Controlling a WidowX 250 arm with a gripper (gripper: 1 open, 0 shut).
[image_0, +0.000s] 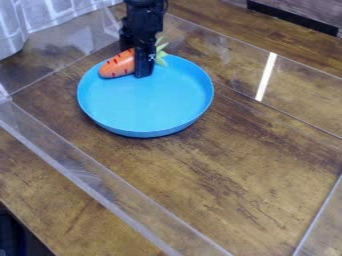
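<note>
An orange toy carrot with pale green leaves rests at the back left of a round blue plate, near its rim. My black gripper reaches down from the top centre over the carrot, at its leafy end, and appears shut on it; the fingertips are small and dark in this view.
The wooden table is clear to the right and in front of the plate. Clear plastic edging runs along the left. A white crumpled sheet lies at the top left.
</note>
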